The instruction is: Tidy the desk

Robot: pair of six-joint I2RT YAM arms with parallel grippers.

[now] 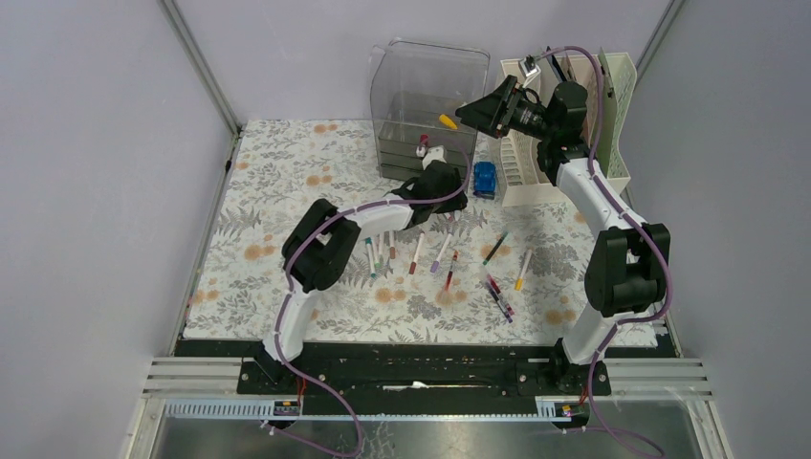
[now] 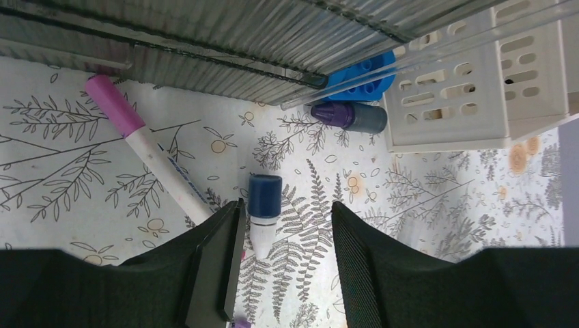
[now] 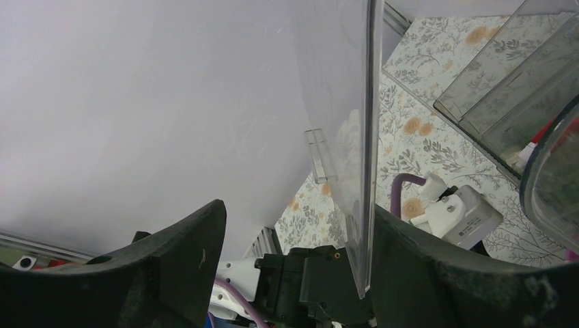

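Observation:
A clear tiered organizer (image 1: 392,96) stands at the back, holding a yellow item (image 1: 448,121) and a red one (image 1: 424,141). My left gripper hangs open in front of it, above a short dark-blue capped item (image 2: 265,197); a pink-capped marker (image 2: 157,157) and a purple-capped bottle (image 2: 362,117) lie nearby. My right gripper (image 1: 473,113) is at the organizer's upper right; in the right wrist view a clear panel edge (image 3: 369,137) reaches down between its fingers, whether gripped I cannot tell. Several markers (image 1: 416,253) lie loose on the desk.
A white slotted rack (image 1: 521,191) with upright boards stands at the back right, a blue object (image 1: 484,179) beside it. The desk's left part (image 1: 249,191) is clear.

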